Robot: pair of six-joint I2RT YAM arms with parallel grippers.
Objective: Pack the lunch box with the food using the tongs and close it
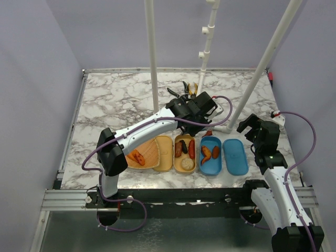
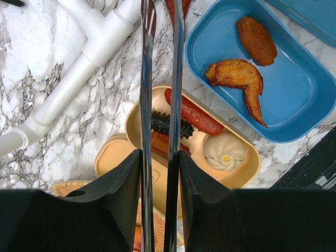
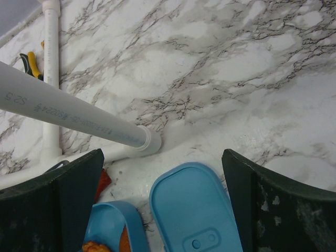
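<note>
My left gripper is shut on metal tongs (image 2: 176, 79), held above a tan lunch box (image 1: 185, 165) containing sausages (image 2: 197, 116), a dark piece (image 2: 178, 127) and a pale bun (image 2: 223, 152). To its right, a blue box (image 1: 211, 169) holds a chicken wing (image 2: 236, 73) and a brown piece (image 2: 254, 39). A tan lid (image 1: 164, 152) lies left of the tan box; a blue lid (image 1: 235, 157) lies at right. My right gripper (image 1: 253, 126) is open above the right side, nothing between its fingers.
A woven basket (image 1: 147, 163) with orange food is at left. White pipes (image 1: 252, 84) rise behind the boxes, with pliers (image 3: 34, 67) at the back. The back corners of the marble table are clear.
</note>
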